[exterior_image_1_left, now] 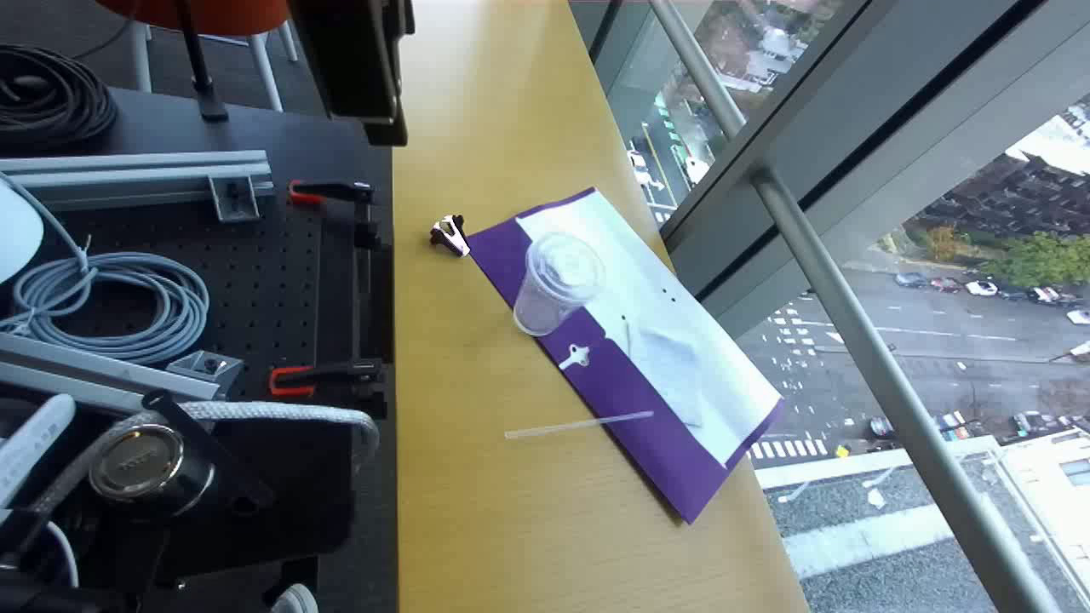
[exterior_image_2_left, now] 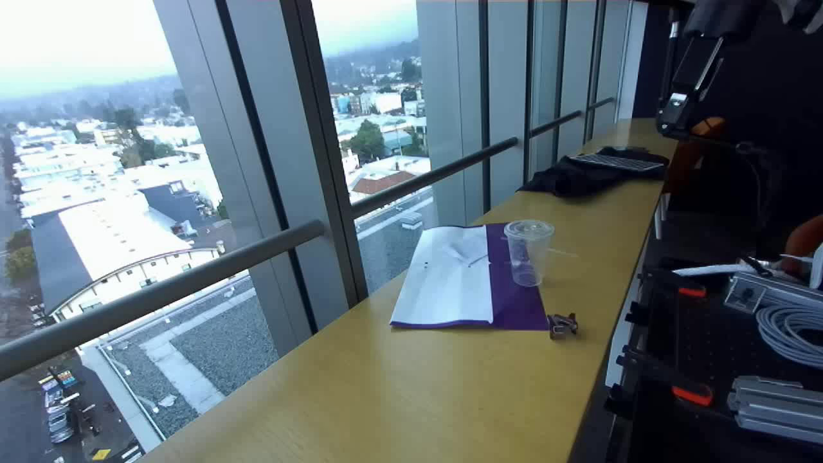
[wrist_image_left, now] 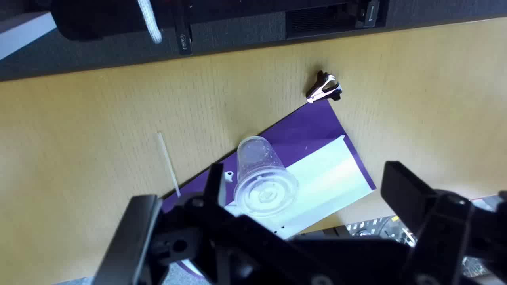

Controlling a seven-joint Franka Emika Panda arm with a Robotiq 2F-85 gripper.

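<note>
A clear plastic cup with a lid (exterior_image_1_left: 553, 285) stands on a purple folder (exterior_image_1_left: 656, 444) with white paper (exterior_image_1_left: 705, 380) on it. Across the folder's edge lies a thin clear straw (exterior_image_1_left: 578, 425). A small black and silver staple remover (exterior_image_1_left: 449, 235) rests on the wood by the folder's corner. My gripper is open and empty, high above the table, with the cup seen beneath it in the wrist view. In exterior view 2 the arm's dark end (exterior_image_2_left: 673, 116) hangs at the upper right, well away from the cup. The fingers hide part of the folder in the wrist view.
Windows with a metal rail (exterior_image_2_left: 436, 179) border one side of the wooden table (exterior_image_1_left: 480, 531). A black cart with orange-tipped clamps (exterior_image_1_left: 324, 378) and coiled cable runs along the other side. Dark cloth (exterior_image_2_left: 571, 179) lies farther down the table. Bare wood surrounds the folder.
</note>
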